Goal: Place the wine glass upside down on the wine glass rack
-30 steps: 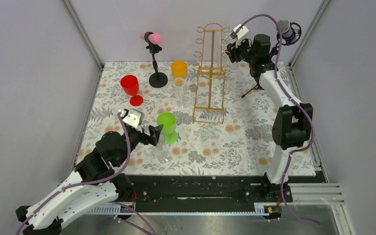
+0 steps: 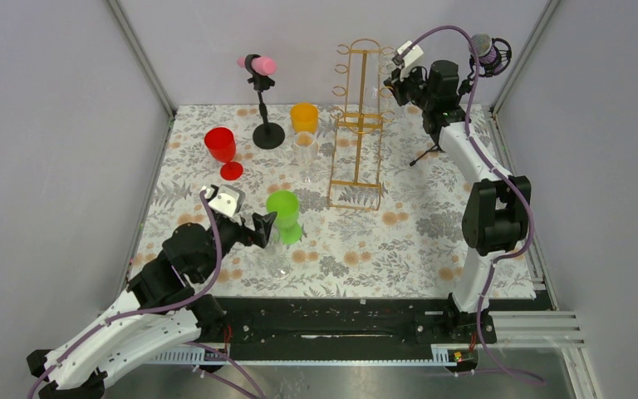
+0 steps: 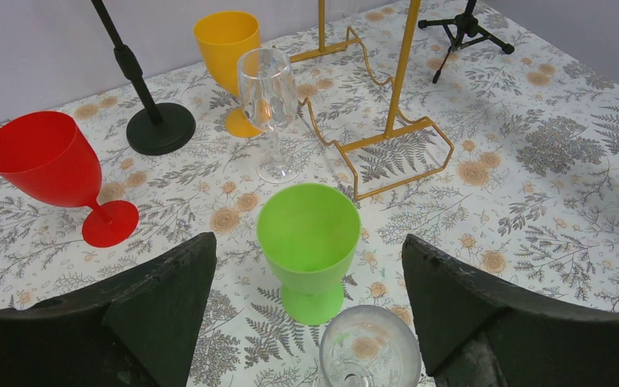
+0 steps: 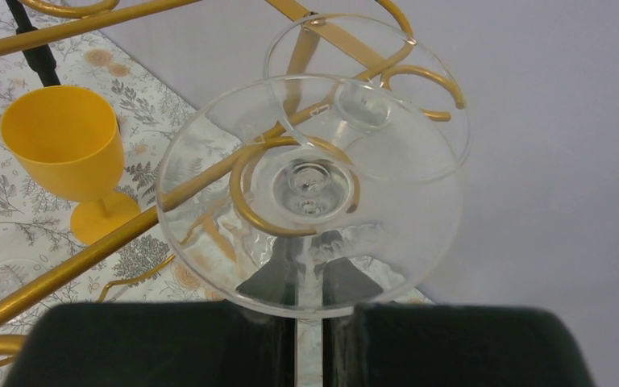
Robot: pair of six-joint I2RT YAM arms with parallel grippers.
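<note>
A clear wine glass [image 4: 419,242] is upside down in the right wrist view, its foot nearest the camera. One open-ended ring of the gold rack [image 4: 72,260] curves around its stem area beneath the foot. My right gripper is shut on this glass below the foot; the exact grip point is blurred by the clear material. In the top view, the right gripper [image 2: 392,84] is at the right side of the upper rack [image 2: 360,108]. My left gripper stands open and empty, with the green goblet [image 3: 309,230] in view beyond its fingers.
A second upside-down clear glass [image 4: 443,89] hangs at a farther ring. On the table stand a red goblet [image 2: 221,145], a yellow goblet [image 2: 304,117] and clear glasses, one [image 3: 267,93] before the yellow goblet, another [image 3: 371,347] near the left gripper. The right-hand table area is mostly free.
The rack's upper part has shifted slightly to the right since about a second ago, and the right gripper has moved very slightly. My left arm is still.
</note>
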